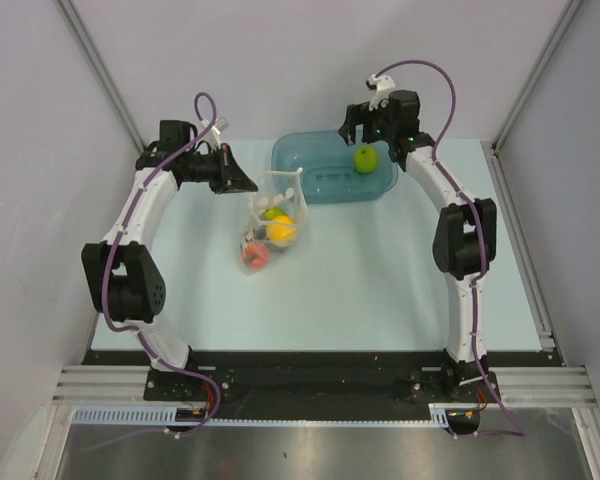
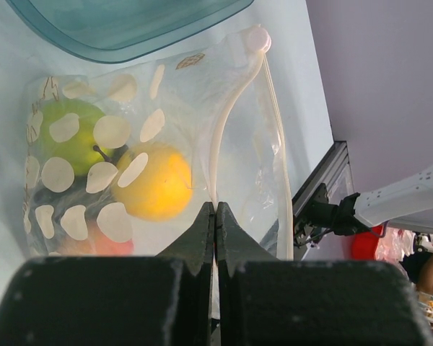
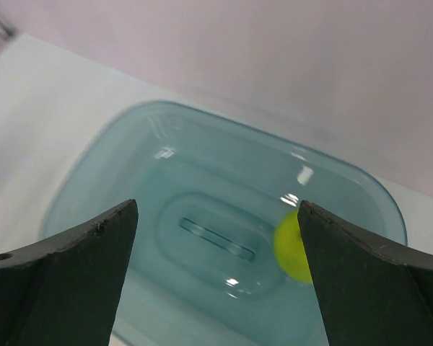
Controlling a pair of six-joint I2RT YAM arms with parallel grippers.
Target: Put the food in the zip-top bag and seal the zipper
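Note:
The zip bag (image 1: 275, 215) stands open at centre, holding a green fruit (image 2: 76, 144), an orange fruit (image 2: 155, 187) and a reddish one (image 1: 253, 255). My left gripper is shut on the rim of the bag by its zipper strip. My right gripper (image 1: 356, 125) hangs open over the teal bin (image 1: 320, 185), where a green apple (image 3: 289, 249) lies at the right side; nothing is between its fingers in the right wrist view.
The white table (image 1: 380, 290) is clear in front and to the right of the bag. A wall runs behind the bin.

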